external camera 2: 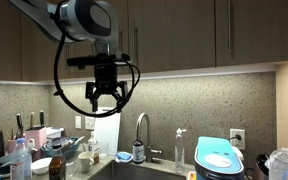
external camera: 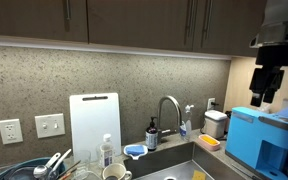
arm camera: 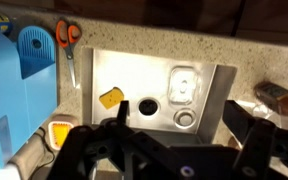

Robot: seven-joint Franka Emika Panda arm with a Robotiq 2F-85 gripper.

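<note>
With its fingers apart and nothing between them, my gripper looks down over the metal sink [arm camera: 106, 65] in the wrist view. In the sink lie a yellow sponge [arm camera: 111, 98] and a clear plastic container [arm camera: 182, 85], with a dark round drain [arm camera: 148, 107] near them. Exterior view 1 has the gripper [external camera: 267, 101] high at the right, above the blue machine in that image. In exterior view 2 the gripper [external camera 2: 106, 106] hangs well above the counter.
Orange-handled scissors [arm camera: 68, 40] lie beside the sink, near the blue machine. The faucet [external camera: 174, 108], a dark soap bottle [external camera: 151, 134] and a white cutting board [external camera: 95, 124] stand along the wall. Cabinets [external camera: 154, 25] hang overhead. A bottle [arm camera: 277, 97] stands across the sink.
</note>
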